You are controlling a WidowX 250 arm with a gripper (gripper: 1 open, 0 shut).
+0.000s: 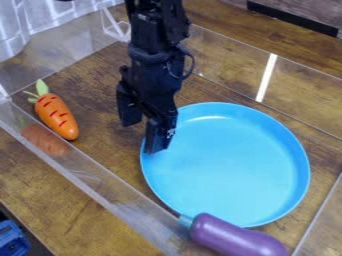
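My black gripper [147,120] points down, its open fingers low over the wooden floor at the left rim of a blue plate [230,165]. An orange toy carrot [56,114] with a green top lies to the left. A purple toy eggplant [235,236] lies below the plate at the bottom. Nothing clear shows between the fingers.
A clear plastic wall runs diagonally along the lower left, with a blue object [10,238] beyond it in the corner. Bare wood lies between carrot and gripper and at the upper right.
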